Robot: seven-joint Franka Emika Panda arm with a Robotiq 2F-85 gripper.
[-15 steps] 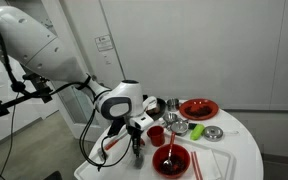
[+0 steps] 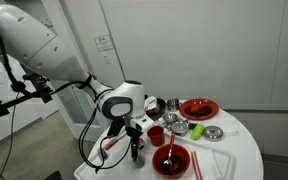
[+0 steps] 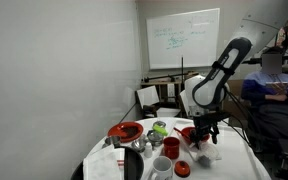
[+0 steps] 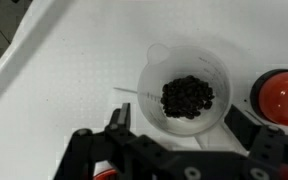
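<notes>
A pale, translucent cup (image 4: 150, 88) holding dark beans (image 4: 187, 97) lies between the fingers of my gripper in the wrist view, seen from above. The fingers stand wide, one finger (image 4: 121, 117) to the left of the cup and the other to its right. In exterior view 1 my gripper (image 2: 137, 147) points down over the left part of the white tray, beside a red bowl (image 2: 164, 166). The arm partly hides the cup there, and its contact with the fingers cannot be made out.
A round red-and-black object (image 4: 282, 98) sits close to the cup's right. Behind the red bowl stand a red mug (image 2: 156, 134), metal pots (image 2: 178, 127) and a red plate (image 2: 198, 109). A white mug (image 3: 162, 166) shows in exterior view 2. The tray's right side (image 2: 221, 160) is mostly flat.
The arm has shifted only very slightly over the tray. The objects on the table look unmoved.
</notes>
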